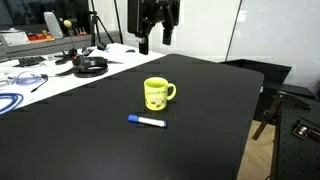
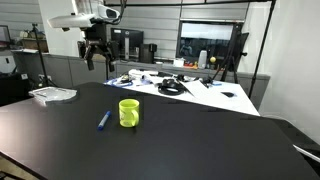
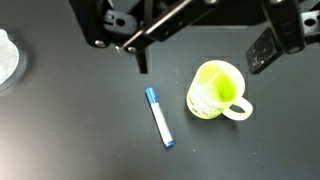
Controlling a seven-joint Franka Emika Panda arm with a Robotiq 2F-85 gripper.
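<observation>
A yellow mug (image 1: 156, 94) stands upright on the black table, its handle toward the right in exterior view 1. Close by lies a white marker with a blue cap (image 1: 147, 121); the wrist view shows the same marker (image 3: 158, 117) left of the mug (image 3: 215, 90). My gripper (image 1: 155, 45) hangs in the air well above the table, fingers spread wide and nothing between them. In the wrist view the mug's empty inside is visible between and beyond the fingers.
Headphones (image 1: 90, 66) and cables (image 1: 10, 100) lie on a white table behind. A clear plastic container (image 2: 54, 94) sits at the left in exterior view 2. Much of the black tabletop (image 1: 70, 145) is bare.
</observation>
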